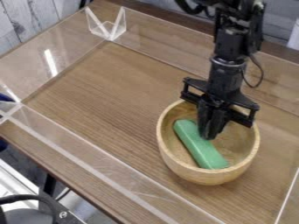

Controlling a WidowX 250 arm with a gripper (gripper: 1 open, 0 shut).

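A tan round bowl (186,168) stands on the right part of the wooden table, with an elongated green object (201,150) lying inside it. My black gripper (205,132) reaches down into the bowl from the back, its tip beside the right long side of the green object. The fingertips are dark and small, so whether anything is between them is unclear.
The wooden table (93,131) is largely clear to the left and front of the bowl. A clear V-shaped stand sits at the back left. A black cable or ring lies at the lower left corner.
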